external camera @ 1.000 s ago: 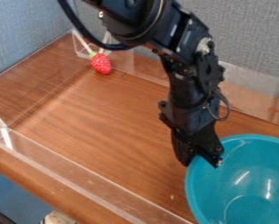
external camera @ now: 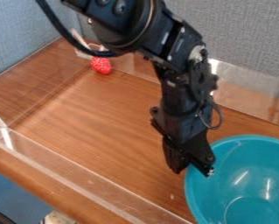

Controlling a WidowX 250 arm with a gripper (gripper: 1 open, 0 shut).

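Note:
My black arm reaches down from the top to the gripper (external camera: 191, 161), which hangs just above the left rim of a large cyan bowl (external camera: 247, 188) at the lower right. The fingertips are dark and small, and I see nothing between them; the gripper looks shut. A red strawberry (external camera: 101, 66) with a pale green top lies at the back left of the wooden surface (external camera: 94, 131), partly behind the arm.
Clear plastic walls edge the wooden surface along the back and the front left. The middle and front left of the wood are bare. A grey textured wall stands behind, with blue areas at the left.
The gripper has moved slightly down and to the left from over the bowl's rim. The bowl and strawberry look unmoved.

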